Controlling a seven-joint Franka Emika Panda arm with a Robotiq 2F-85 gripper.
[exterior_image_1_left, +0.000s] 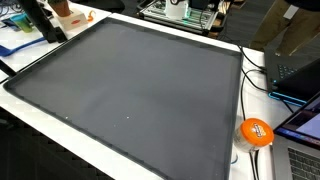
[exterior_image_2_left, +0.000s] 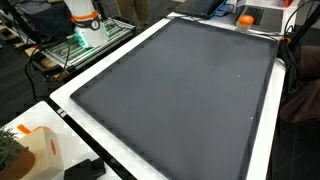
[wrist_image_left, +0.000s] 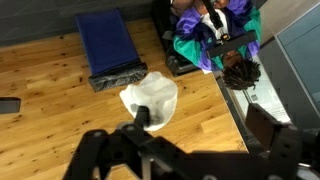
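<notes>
In the wrist view my gripper stands open, its dark fingers (wrist_image_left: 92, 150) apart at the lower edge. A crumpled white item (wrist_image_left: 160, 95), perhaps cloth or paper, hangs at one finger of the gripper above a wooden surface (wrist_image_left: 60, 75), partly covered by a dark gripper part. Further off is a blue rectangular item (wrist_image_left: 107, 38) with a dark strip along its near end. Neither exterior view shows the gripper; only a lower part of the white arm (exterior_image_2_left: 88, 22) appears there. The dark grey board (exterior_image_1_left: 130, 80) on the white table is bare.
An orange-topped container (exterior_image_1_left: 254, 134) stands at the table's edge, near a laptop (exterior_image_1_left: 298, 160) and cables. In the wrist view, colourful fabric (wrist_image_left: 188, 48) and a dark brown bristly thing (wrist_image_left: 241, 72) lie at upper right. Small items (exterior_image_2_left: 40, 146) crowd one table corner.
</notes>
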